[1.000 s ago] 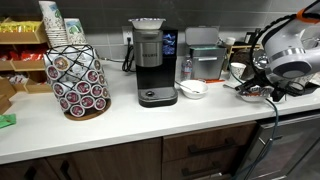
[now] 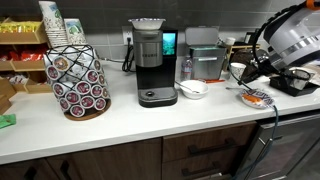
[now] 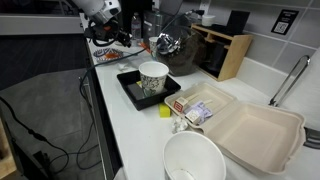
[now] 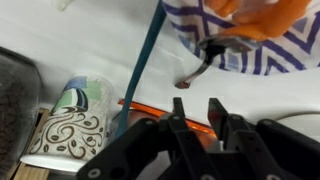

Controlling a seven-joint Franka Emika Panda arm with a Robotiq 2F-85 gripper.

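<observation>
A patterned bowl [image 4: 255,50] with orange food [image 4: 270,18] in it fills the upper right of the wrist view. A dark spoon [image 4: 208,58] leans over its rim, its handle end pointing toward my fingers. My gripper has its fingertips apart, with nothing seen between them; the handle end lies just ahead of the left fingertip. In exterior view 1 the same bowl [image 2: 257,99] sits near the counter's front edge at the right, and my arm hangs above and behind it. The fingertips are small and hard to make out there.
A swirl-patterned cup [image 4: 72,125] lies left of the gripper in the wrist view, beside a blue-green cable [image 4: 146,60] and a thin orange-red stick [image 4: 160,113]. A coffee maker [image 2: 155,65] and a white bowl [image 2: 193,89] stand left of the bowl. The front counter is otherwise clear.
The gripper was low over the bowl a second ago; it has risen and moved right, away from it. The bowl has come into full view and appears tilted more toward the camera.
</observation>
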